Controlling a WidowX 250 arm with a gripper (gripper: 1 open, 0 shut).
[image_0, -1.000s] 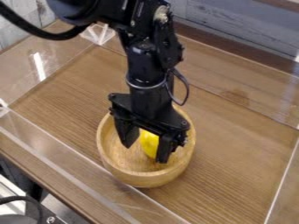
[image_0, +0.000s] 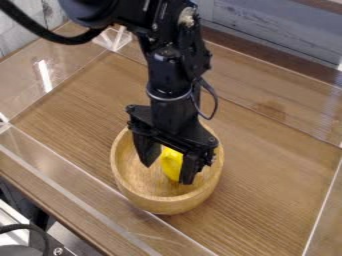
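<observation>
The black gripper (image_0: 168, 150) is lowered into a round tan wooden bowl (image_0: 160, 200), its fingers spread to either side of a yellow object (image_0: 173, 163). The object lies inside the bowl, partly covered by the gripper; whether the fingers touch it cannot be told.
Wooden table surface (image_0: 267, 140) is clear to the right of the bowl and to the upper left. Pale walls border the table at the back. A black cable (image_0: 27, 230) shows at the lower left edge.
The gripper shifts very slightly over the bowl; otherwise little differs visibly.
</observation>
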